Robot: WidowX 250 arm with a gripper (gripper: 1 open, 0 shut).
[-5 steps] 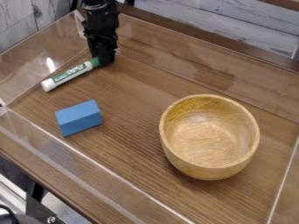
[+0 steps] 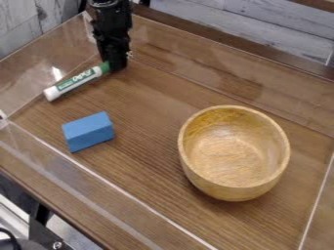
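My gripper (image 2: 112, 61), dark, is at the upper left of the camera view, low over the wooden table at the far end of a white-and-green tube (image 2: 70, 84). It appears shut on that end of the tube, though the fingertips are small and dark. The tube lies slanting from lower left to upper right.
A blue block (image 2: 88, 131) sits at the lower left. A large yellow bowl (image 2: 232, 152) occupies the right side. The middle and upper right of the table (image 2: 216, 59) are clear. The table's edge runs along the lower left.
The gripper and tube have shifted very slightly over the last second; the block and bowl are unmoved.
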